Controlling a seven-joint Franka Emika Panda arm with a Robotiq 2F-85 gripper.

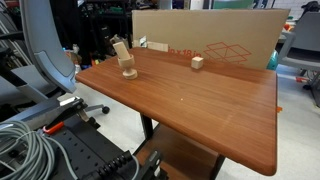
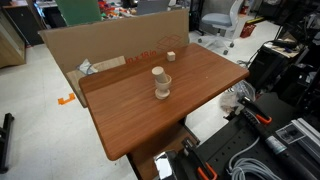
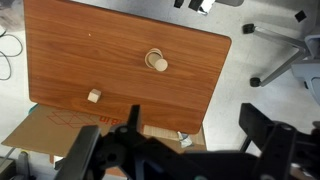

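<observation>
A pale wood-coloured piece (image 1: 122,50) leans to one side in a small, round-footed, cup-like holder (image 1: 129,72) on the brown table. From exterior view 2, the upper piece (image 2: 159,75) stands out above the holder (image 2: 162,91); in the wrist view both are seen from above, with the holder (image 3: 160,64) at the middle of the table. A small light block (image 1: 197,62) lies apart from them, nearer the cardboard. My gripper hangs high over the table, its dark fingers wide apart with no object between them. Neither exterior view shows the gripper clearly.
A tall cardboard sheet (image 1: 225,35) stands along one long side of the table (image 1: 210,105). The robot's dark base (image 1: 85,150), with coiled cables (image 1: 28,150), is on the opposite side. Much of the tabletop is bare.
</observation>
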